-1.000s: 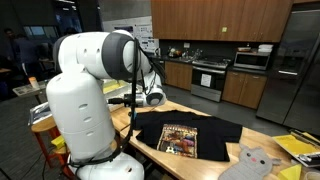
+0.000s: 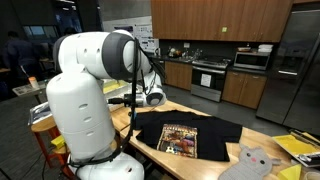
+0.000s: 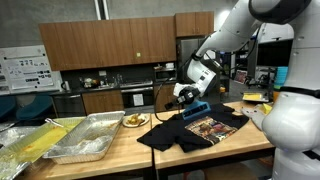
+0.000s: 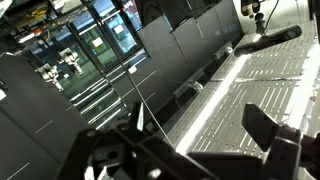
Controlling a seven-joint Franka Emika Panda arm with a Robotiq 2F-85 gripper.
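Note:
My gripper is open in the wrist view, its dark fingers (image 4: 264,124) far apart at the bottom and nothing visible between them. From the side, the gripper (image 3: 163,96) is held above the table, pointing roughly level. A black cloth (image 2: 215,132) covers much of the table in front of the arm. On that cloth lies a flat, colourful printed item (image 2: 179,141), apart from the gripper.
A grey, animal-shaped mat (image 2: 252,164) and yellow items (image 2: 298,146) occupy one table end. Toward the other end in exterior view 2 are a plate of food (image 3: 135,120) and silver foil trays (image 3: 86,152). Bare wood shows beside the cloth.

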